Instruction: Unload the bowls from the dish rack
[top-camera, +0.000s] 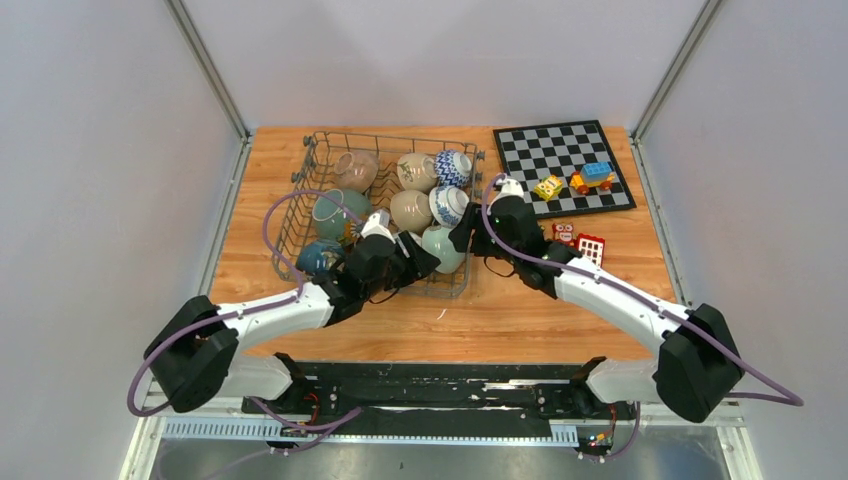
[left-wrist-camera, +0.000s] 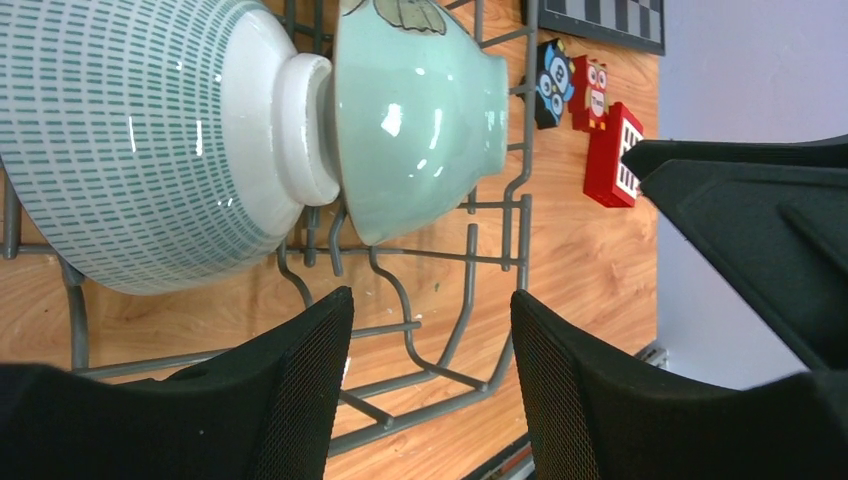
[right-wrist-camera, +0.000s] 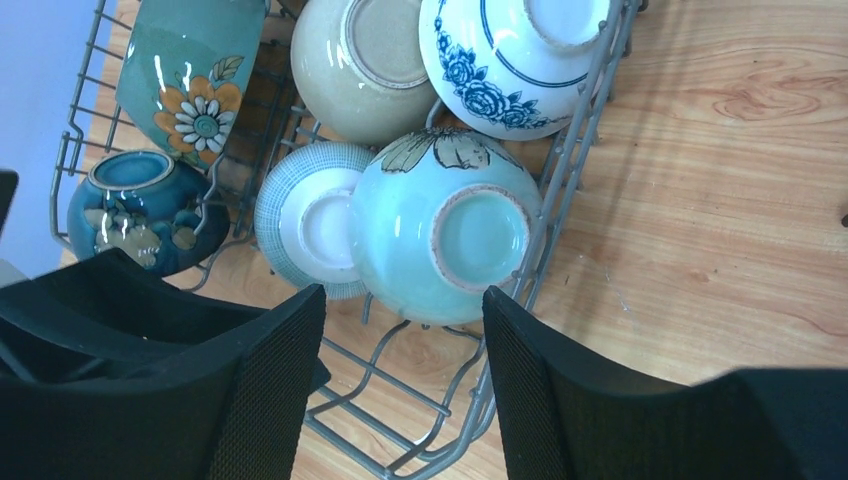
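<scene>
Several bowls stand in the wire dish rack (top-camera: 345, 134). At its front right, the mint bowl (right-wrist-camera: 400, 225) leans beside the finely striped bowl (right-wrist-camera: 300, 200). Behind them are beige bowls (top-camera: 410, 211) and blue-and-white bowls (top-camera: 449, 203); green (top-camera: 328, 212), pinkish (top-camera: 356, 171) and dark blue (right-wrist-camera: 150, 215) ones occupy the left side. My left gripper hovers over the rack's front, fingers apart, only rack wires showing in the gap. Close to the mint bowl, my right gripper has its fingers parted around empty space, the bowl lying just beyond the tips.
A checkered board (top-camera: 545, 150) carrying a yellow toy car (top-camera: 548, 187) and a blue-topped toy (top-camera: 595, 176) lies at the back right. Red blocks (top-camera: 590, 249) sit before it. Both grippers are near each other. Bare wood lies in front of the rack.
</scene>
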